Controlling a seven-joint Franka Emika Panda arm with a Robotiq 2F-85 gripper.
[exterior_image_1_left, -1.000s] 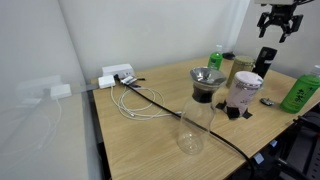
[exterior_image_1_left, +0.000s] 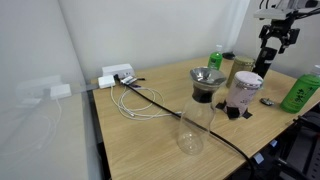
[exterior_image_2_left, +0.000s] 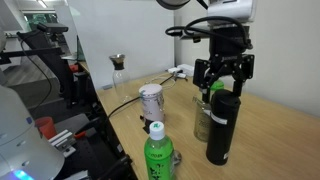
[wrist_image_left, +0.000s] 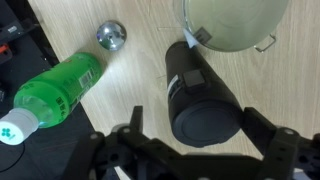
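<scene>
A tall black cylinder (exterior_image_2_left: 222, 128) stands upright on the wooden table near the front right in exterior view 2. In the wrist view its round black top (wrist_image_left: 207, 122) faces the camera. My gripper (exterior_image_2_left: 224, 82) is pointed down over the cylinder's top, fingers apart. From above, the cylinder's top appears between the spread fingers, closer to the right one. Whether either finger touches it, I cannot tell. In exterior view 1 the gripper (exterior_image_1_left: 279, 42) hangs at the upper right, by the top of the black cylinder (exterior_image_1_left: 265, 62).
Close behind the cylinder is a clear jar with a metal clasp (wrist_image_left: 237, 20). A green bottle (exterior_image_2_left: 159, 153) and a small shiny metal object (wrist_image_left: 111, 36) are nearby. A white-pink container (exterior_image_1_left: 241, 92) and a glass carafe (exterior_image_1_left: 195, 128) stand farther off. The table's left part is mostly clear, apart from cables.
Over the last second my gripper has come down toward the top of the black cylinder. The objects on the table have kept their places.
</scene>
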